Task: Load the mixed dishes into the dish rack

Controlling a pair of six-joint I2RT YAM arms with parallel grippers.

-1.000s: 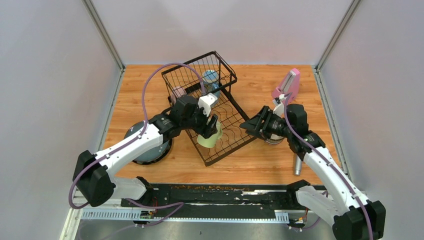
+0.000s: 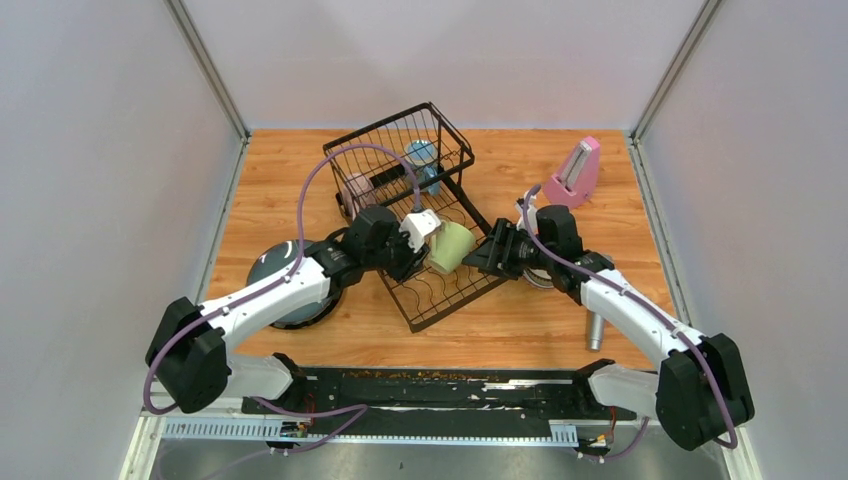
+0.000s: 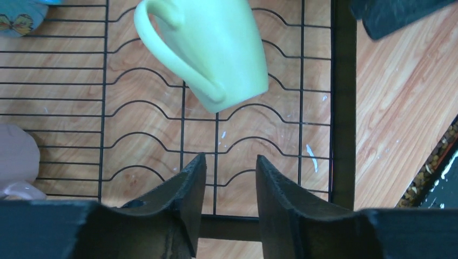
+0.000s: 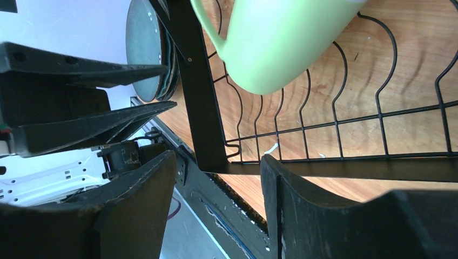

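Observation:
A light green mug (image 2: 452,246) lies tilted on the lower tier of the black wire dish rack (image 2: 420,322), handle toward the left in the left wrist view (image 3: 227,54). My left gripper is open beside the mug, with bare rack wires between its fingers. My right gripper is also open, at the rack's right edge close to the mug (image 4: 281,38), holding nothing. A pink cup (image 3: 13,154) and a blue butterfly cup (image 3: 19,19) are farther along in the rack.
Grey-blue plates (image 2: 275,262) stand left of the rack. A pink object (image 2: 575,175) sits at the back right, a silver cylinder (image 2: 595,335) at the front right. A round dish is partly hidden under the right arm. The back wood surface is mostly clear.
My right gripper has moved down and left toward the mug. The mug has shifted and turned, now lying farther right and higher in the top view. The left arm has moved slightly toward the front.

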